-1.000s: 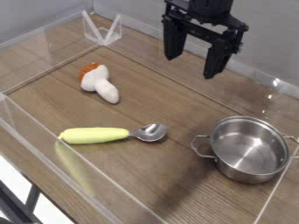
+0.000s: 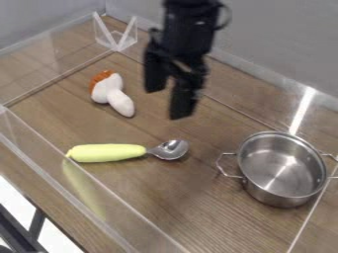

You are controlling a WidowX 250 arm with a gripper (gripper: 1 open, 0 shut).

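Observation:
The black robot gripper (image 2: 176, 91) hangs in the upper middle of the camera view, motion-blurred, above the wooden table, right of a white toy with an orange-red top (image 2: 117, 98). Whether its fingers are open or shut is unclear. Lower left lies a spoon with a yellow-green handle (image 2: 106, 152) and metal bowl. A steel pot (image 2: 278, 170) with two handles stands at the right, below and right of the gripper.
A clear plastic corner piece stands at the back left. Low clear walls edge the wooden table (image 2: 158, 208). The middle and front of the table have free room.
The gripper has moved down and to the left from the upper right middle, and is now blurred. The toy, spoon and pot have not moved.

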